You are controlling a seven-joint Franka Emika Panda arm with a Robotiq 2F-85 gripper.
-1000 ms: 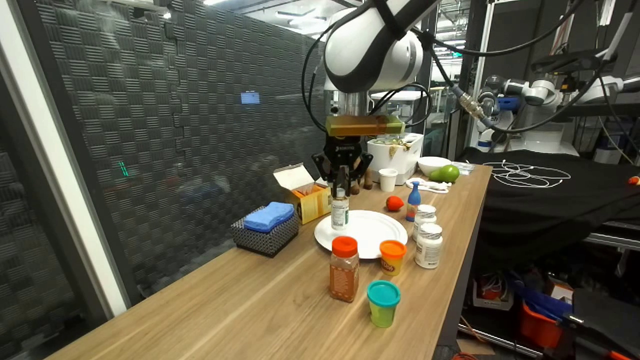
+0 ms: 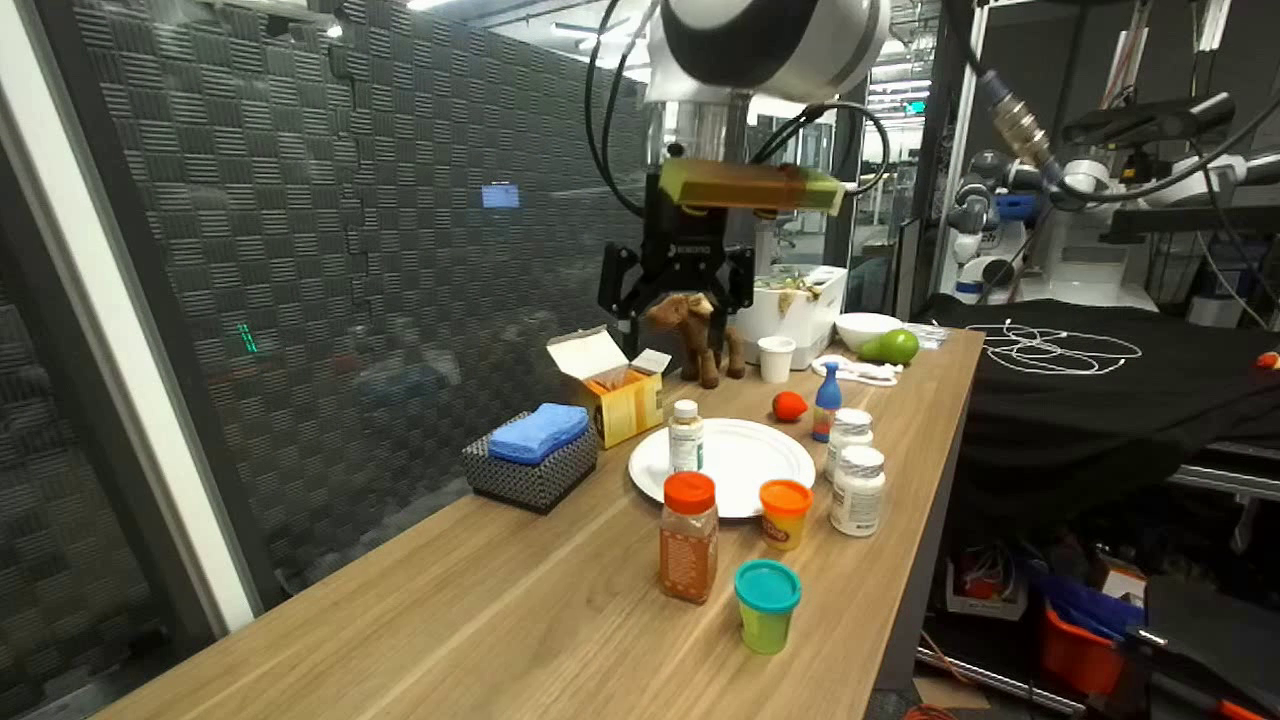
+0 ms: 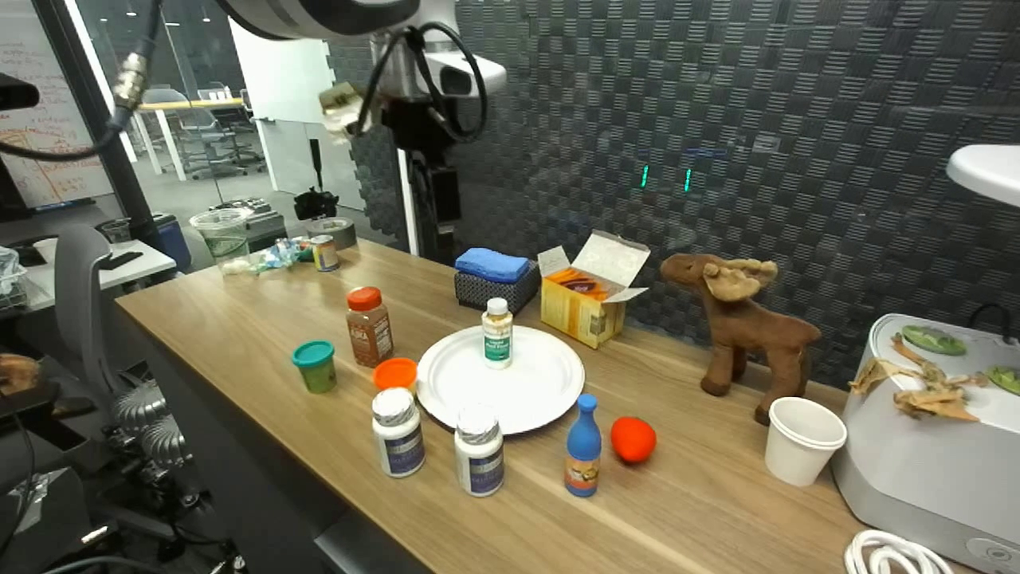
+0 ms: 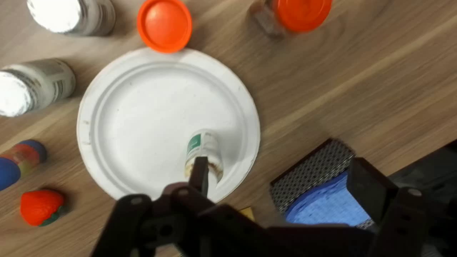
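A small white bottle with a green label stands upright on the white plate, towards the plate's back side. Above the table my gripper hangs open, clear of the bottle. In the wrist view the gripper's two dark fingers are spread wide, with nothing held between them. Past the left finger, the bottle shows on the plate below, its cap partly covered by that finger.
Close around the plate stand an orange-lidded tub, a red-capped spice jar and two white pill bottles. Behind it are a mesh box with blue cloth and an open yellow box. The table's near left is clear.
My gripper was down at the bottle's top, its fingers close together around it. Now it is higher and open. The bottle sits slightly lower in the view, upright on the plate.
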